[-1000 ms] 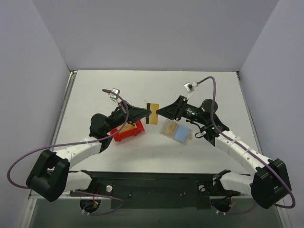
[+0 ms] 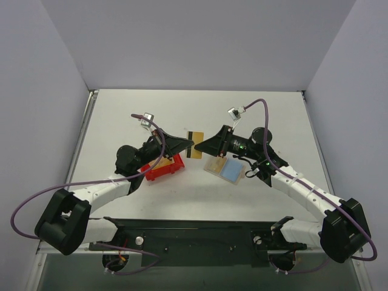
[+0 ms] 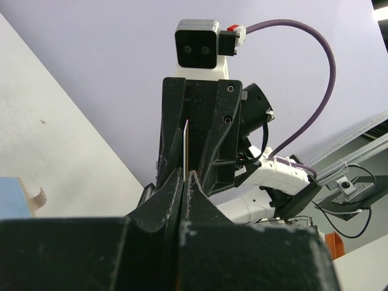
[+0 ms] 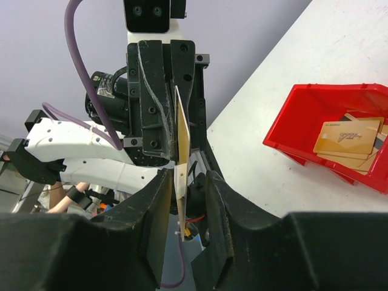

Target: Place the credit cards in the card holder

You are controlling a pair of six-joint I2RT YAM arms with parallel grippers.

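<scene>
A gold card with a dark stripe (image 2: 194,145) is held upright between my two grippers. My left gripper (image 2: 188,143) is shut on the card, seen edge-on in both wrist views. My right gripper (image 2: 199,147) has its fingers part open around the card's other side; whether they touch it is not clear. The red card holder (image 2: 162,174) (image 4: 291,115) stands on the table with several gold cards (image 4: 344,136) inside.
Right of centre on the table lies a flat pack with a blue card (image 2: 232,170) and lighter cards. The back of the table (image 2: 200,106) is clear. Walls border both sides and the back.
My right gripper has moved left, closer round the card. My left gripper and the card have stayed almost still, shifting very slightly to the right.
</scene>
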